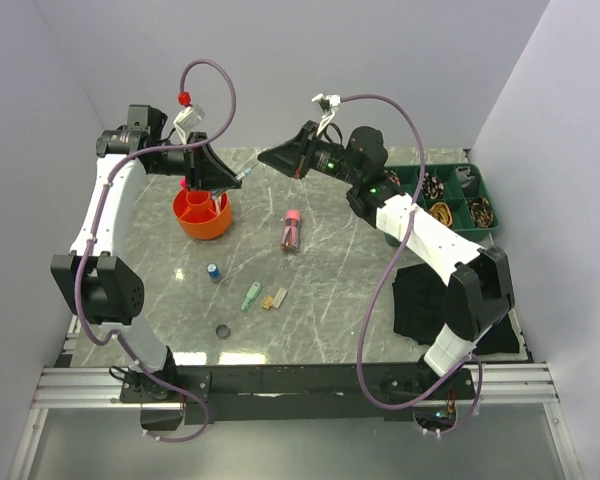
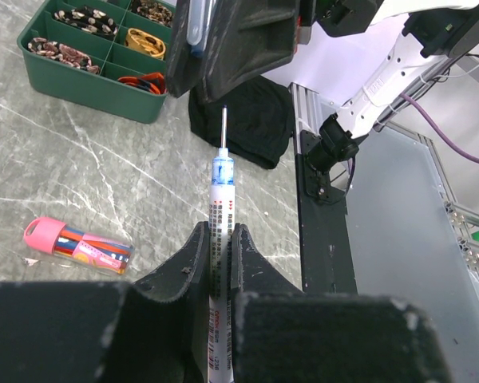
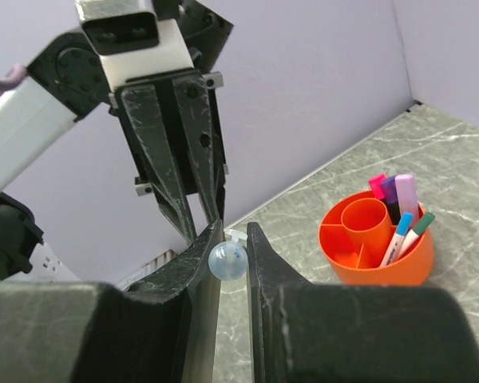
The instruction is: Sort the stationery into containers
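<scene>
My left gripper is shut on a slim white pen (image 2: 223,199) with blue markings, its bare metal tip pointing away from the fingers. Facing it in mid-air is my right gripper (image 1: 262,157), with a clear bluish pen cap (image 2: 197,25) between its fingers. The cap's round end (image 3: 228,261) shows at the fingertips in the right wrist view; pen tip and cap look apart. Below the left gripper stands an orange round holder (image 1: 206,229), with several markers (image 3: 399,209) upright in it. A dark green divided tray (image 2: 80,97) holds hair ties and other small things.
On the marble table (image 1: 330,300) lie a pink-capped clear bottle (image 1: 291,232), a blue-topped item (image 1: 213,271), a green item (image 1: 251,295), two small blocks (image 1: 273,299) and a dark ring (image 1: 223,331). Black cloth (image 1: 420,305) lies right. The table's centre is mostly clear.
</scene>
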